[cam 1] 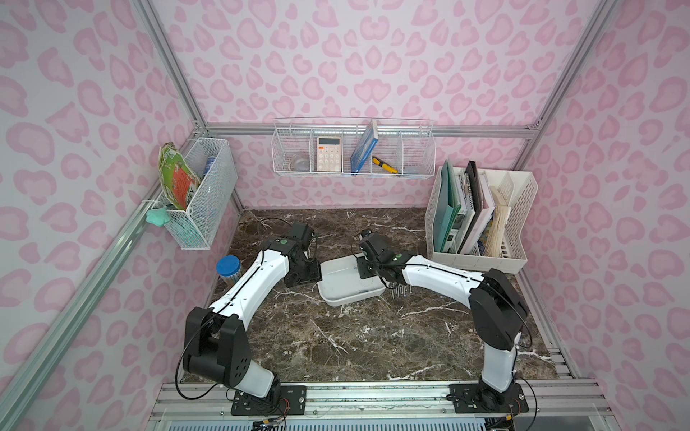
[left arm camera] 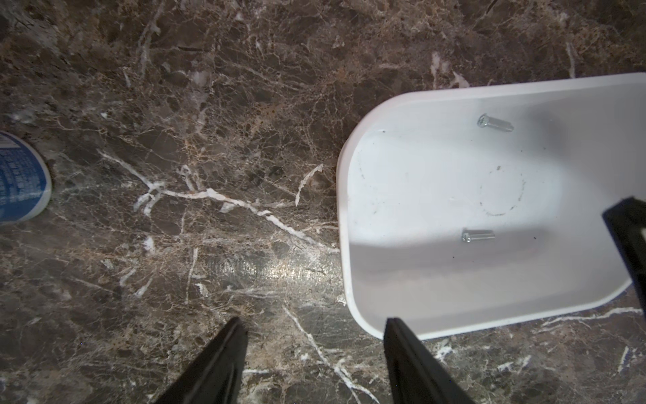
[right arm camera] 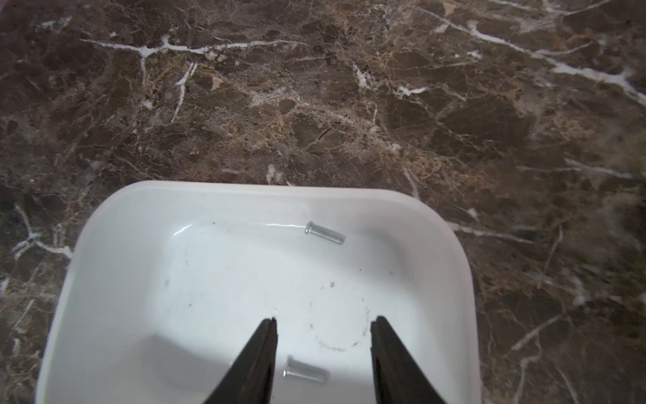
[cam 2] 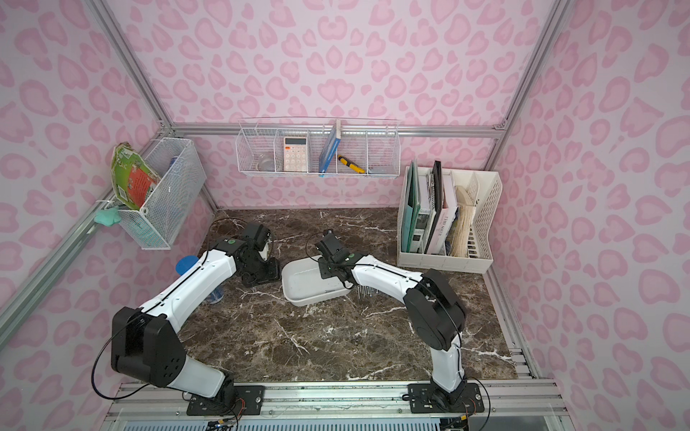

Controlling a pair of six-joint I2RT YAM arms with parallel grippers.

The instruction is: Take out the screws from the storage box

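Observation:
The white storage box (cam 1: 343,292) is a shallow rounded tray in the middle of the marble table. Two small silver screws lie apart on its floor: one near the far wall, the far screw (right arm camera: 325,233), and the near screw (right arm camera: 305,371) closer to the middle. My right gripper hangs over the box, part open, its fingers (right arm camera: 259,357) on either side of the near screw in its wrist view, with nothing held. My left gripper is open and empty, by the box's left end.
Screws (cam 1: 399,289) lie on the table just right of the box, partly under the right arm. A jar with a blue lid (cam 1: 228,266) stands left of the left arm. A white file holder (cam 1: 519,215) is at the back right. The front table is clear.

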